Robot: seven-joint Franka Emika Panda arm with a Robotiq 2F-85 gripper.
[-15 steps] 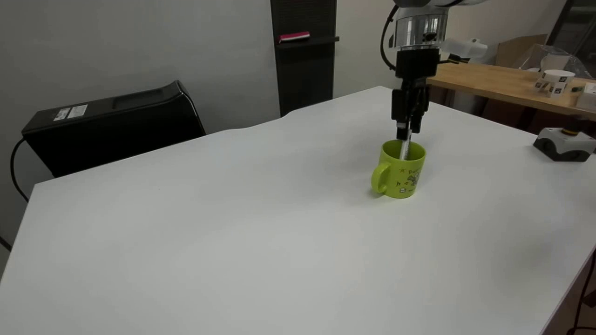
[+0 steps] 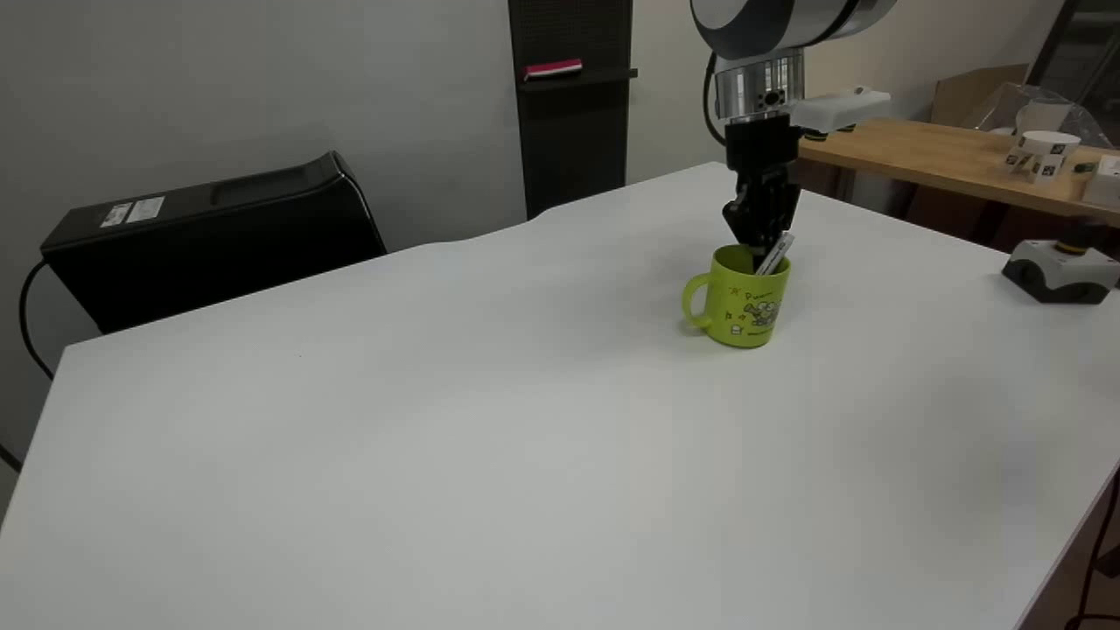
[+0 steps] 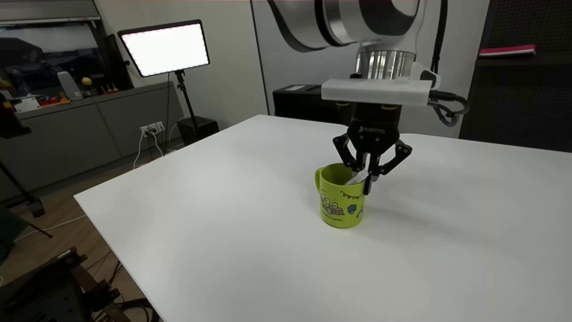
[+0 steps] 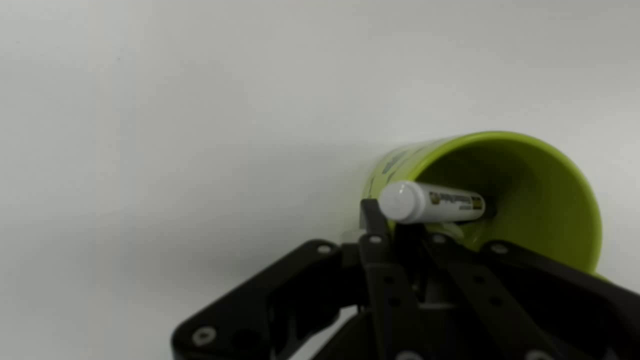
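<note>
A yellow-green mug (image 2: 740,310) with a printed pattern stands upright, its handle to the left in exterior view 1. My gripper (image 3: 365,176) is at the mug's rim, shut on the wall, one finger outside and the other inside. In the wrist view the mug (image 4: 540,180) opens to the right of my gripper. A white marker (image 4: 450,203) leans inside it, upper end over the rim close to my fingertips. Whether the mug's base touches the table cannot be told for sure.
The white table (image 2: 420,451) is bare around the mug. A grey and black device (image 2: 1063,271) sits at the table's right edge. A black case (image 2: 215,231) stands behind the far edge.
The mug has shifted back and slightly left in exterior view 1, and its handle has turned outward to the left. The marker, upright beneath my gripper before, now leans right. My gripper has turned.
</note>
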